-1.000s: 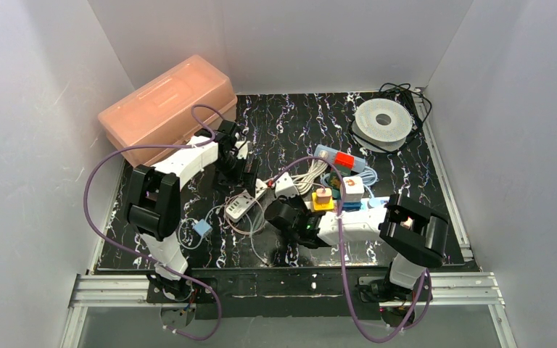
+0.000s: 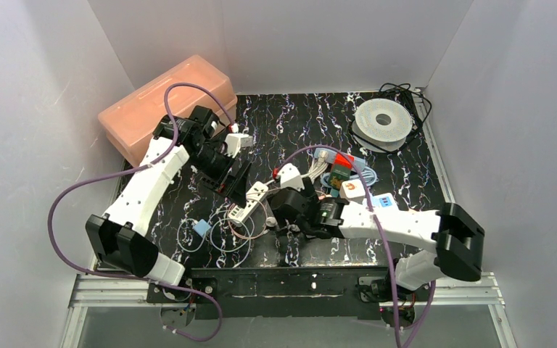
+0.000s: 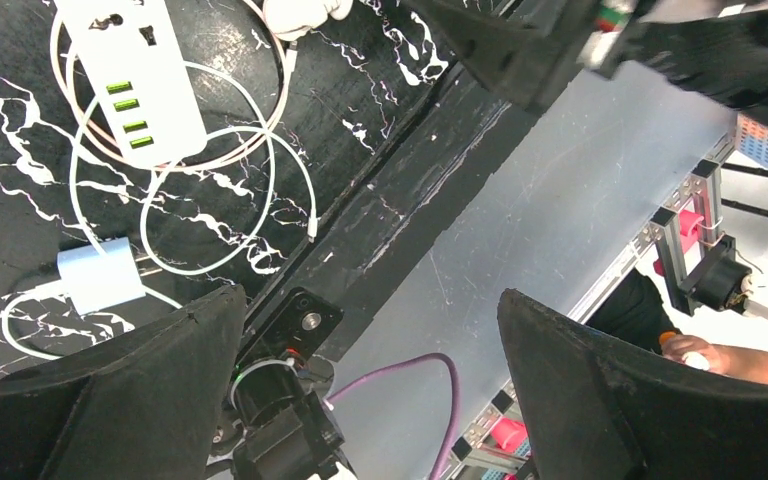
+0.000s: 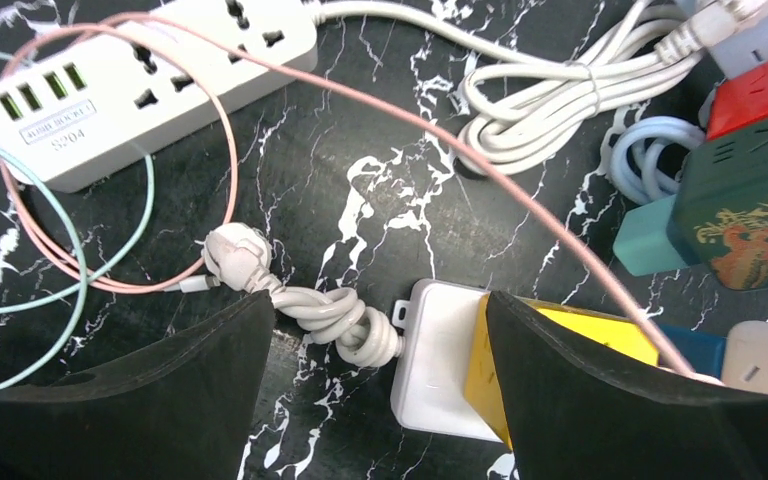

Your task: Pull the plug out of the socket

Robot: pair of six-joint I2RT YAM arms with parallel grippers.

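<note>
A white power strip [image 2: 246, 203] [image 3: 135, 90] [image 4: 150, 90] lies near the table's middle, thin pink and pale cables around it. A white plug [image 3: 297, 14] [image 4: 239, 255] with coiled cord lies loose beside it. A pale blue adapter [image 2: 201, 228] [image 3: 100, 278] lies to the strip's left on the table. My left gripper [image 2: 228, 181] is open above the strip's left side, nothing between its fingers. My right gripper [image 2: 290, 217] stands open just above the plug's coiled cord and a white charger with yellow top [image 4: 440, 350].
Cable bundles, a red block [image 4: 755, 95] and a green box [image 4: 735, 210] crowd the right. A pink bin [image 2: 163, 101] stands back left, a white reel [image 2: 382, 123] back right. The middle back is clear. The table's front edge is close.
My left arm has lifted and extended, its gripper shifting slightly leftward off the strip. The right arm has moved right, its elbow swinging toward the right wall.
</note>
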